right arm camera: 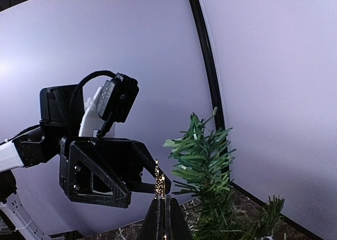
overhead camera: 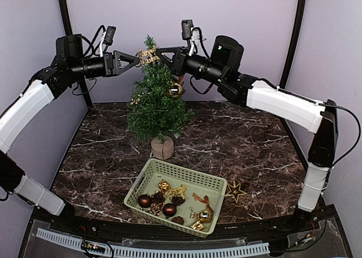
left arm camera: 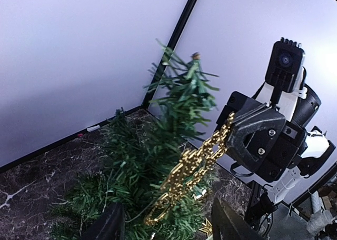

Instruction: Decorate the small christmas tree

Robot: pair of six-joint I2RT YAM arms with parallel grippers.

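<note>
The small Christmas tree (overhead camera: 158,111) stands on its wooden base at the back; its top (left arm camera: 184,87) fills the middle of the left wrist view. A gold "Merry Christmas" sign (overhead camera: 148,57) hangs before the upper tree, held by my right gripper (overhead camera: 159,52), which is shut on its edge; the sign shows edge-on above the fingertips in the right wrist view (right arm camera: 159,182). My left gripper (overhead camera: 136,60) stands part open just left of the sign, its fingers at the bottom of the left wrist view, the sign beyond them.
A pale basket (overhead camera: 138,179) at the front holds baubles, pinecones and gold ornaments. A gold star (overhead camera: 235,191) lies right of it. The table around the tree's base is clear.
</note>
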